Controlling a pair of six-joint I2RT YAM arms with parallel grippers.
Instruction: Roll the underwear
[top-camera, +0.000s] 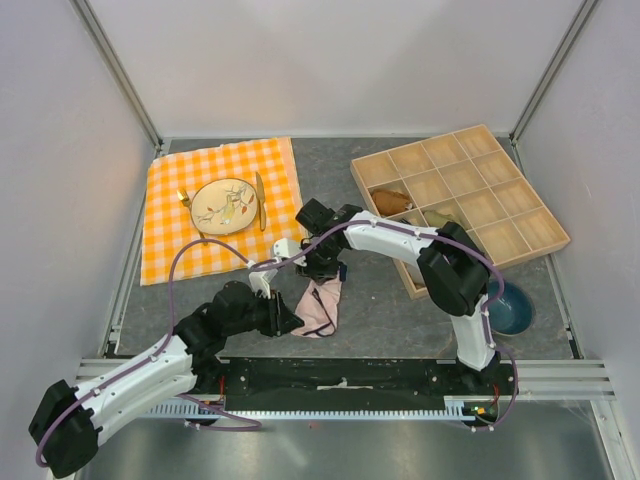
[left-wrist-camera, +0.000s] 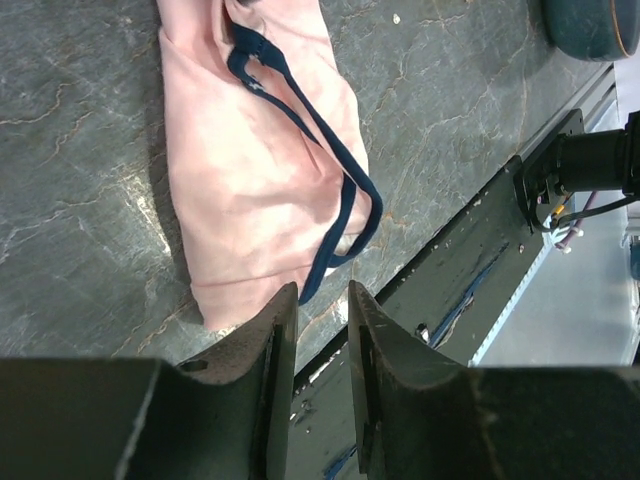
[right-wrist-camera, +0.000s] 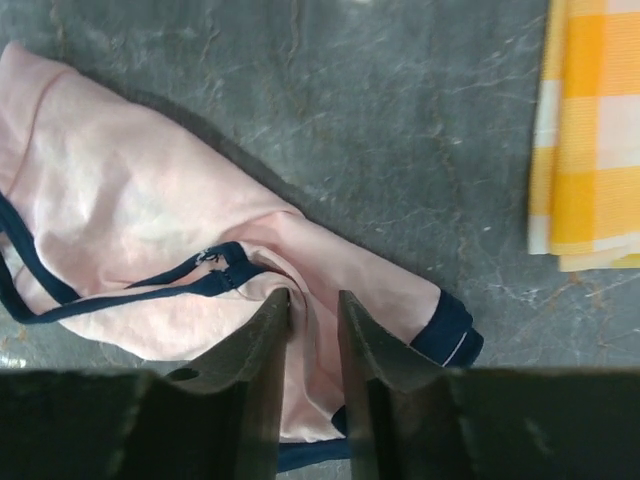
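The pale pink underwear (top-camera: 320, 310) with navy trim lies loosely bunched on the grey mat, its waistband strip folded across it, as the left wrist view (left-wrist-camera: 250, 200) shows. My left gripper hangs just beside its near corner, fingers slightly apart with nothing seen between them. In the right wrist view my right gripper is over the gathered end of the cloth (right-wrist-camera: 170, 180), fingers part open at a fold; whether they touch it is unclear.
An orange checked cloth (top-camera: 170, 260) with plate and cutlery lies at back left. A wooden divided box (top-camera: 500, 190) and a blue bowl (top-camera: 510, 315) stand to the right. Bare mat lies between.
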